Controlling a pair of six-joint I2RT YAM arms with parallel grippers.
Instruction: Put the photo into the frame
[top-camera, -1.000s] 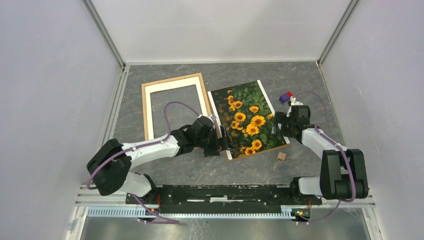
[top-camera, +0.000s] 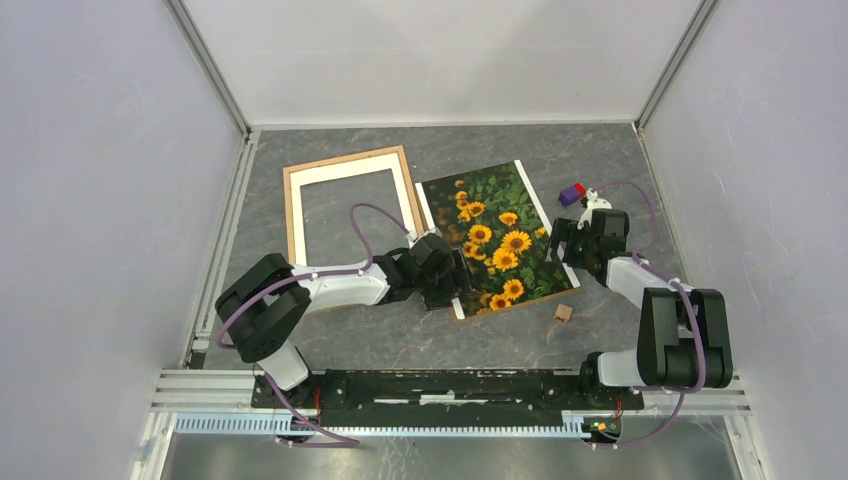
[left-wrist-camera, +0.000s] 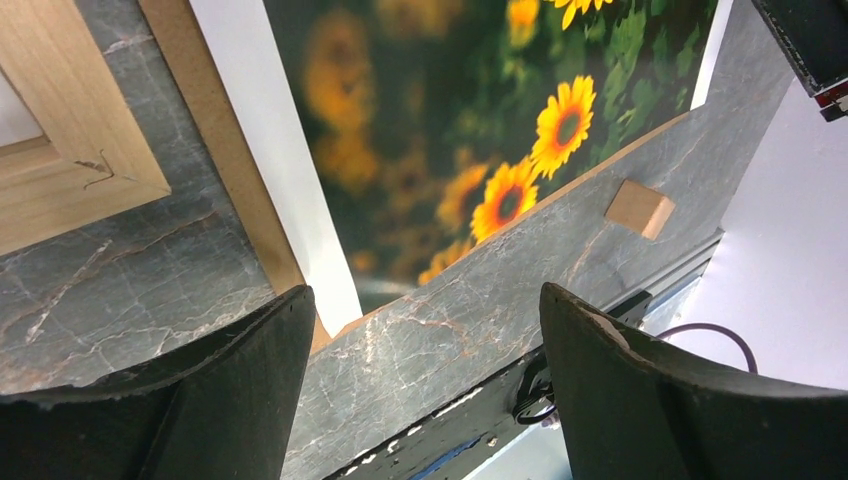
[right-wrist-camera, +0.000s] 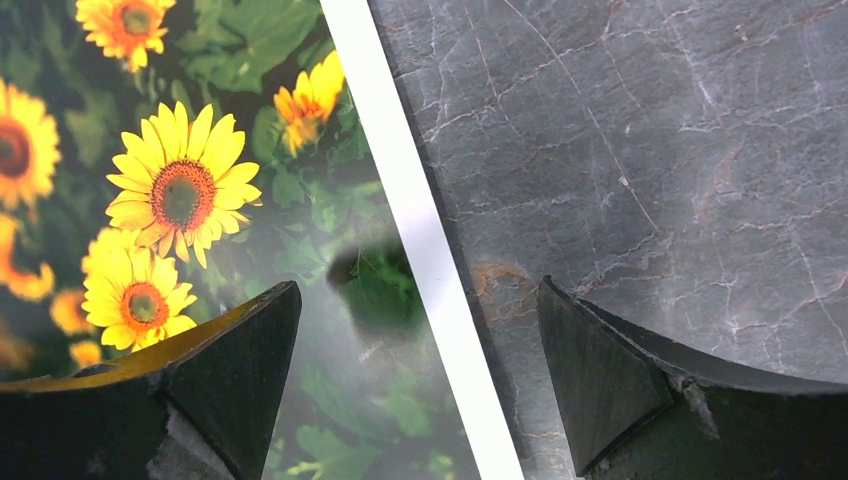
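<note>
The sunflower photo, with white strips along its two sides, lies on a brown backing board in the middle of the table. To its left is the empty wooden frame with a white inner border. My left gripper is open over the photo's near left corner; in the left wrist view that corner shows between the fingers. Open too, my right gripper hovers at the photo's right edge, and the white strip runs between its fingers. Neither gripper holds anything.
A small wooden block sits just off the photo's near right corner. Farther back on the right lies a blue and red block. Grey table is bare behind the photo, and in front of it but for the small wooden block.
The left arm has moved right, bringing its gripper farther over the photo's near left corner. The right arm has shifted slightly to the right. Photo and frame have not moved.
</note>
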